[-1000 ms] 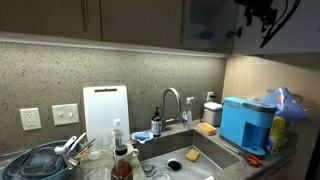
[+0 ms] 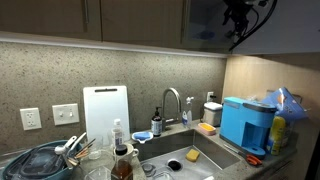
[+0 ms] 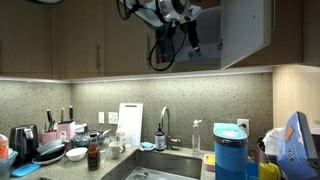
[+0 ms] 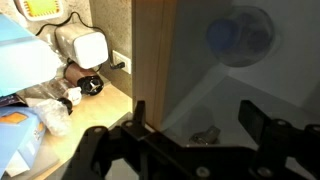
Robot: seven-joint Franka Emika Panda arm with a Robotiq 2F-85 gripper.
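High above the counter, my gripper (image 2: 238, 35) is at the upper cabinet. In exterior view 2 the gripper (image 3: 194, 42) stands in front of the cabinet opening, with the cabinet door (image 3: 252, 32) swung open on the right. The wrist view shows its dark fingers (image 4: 251, 116) spread apart, nothing between them. Beyond them is the grey cabinet interior (image 4: 205, 83), bordered by a wooden edge (image 4: 151, 55). A round, clear-looking item with a bluish middle (image 4: 238, 38) lies inside; what it is I cannot tell. A small, dim object (image 4: 207, 136) shows lower down.
Below are the sink (image 2: 205, 158), faucet (image 2: 170, 100), and a blue coffee maker (image 2: 245, 122) with a plastic bag (image 2: 285, 103) beside it. A dish tub (image 2: 38, 162) and bottles stand to the left. The open door and cabinet edges bound the arm closely.
The counter items have not moved.
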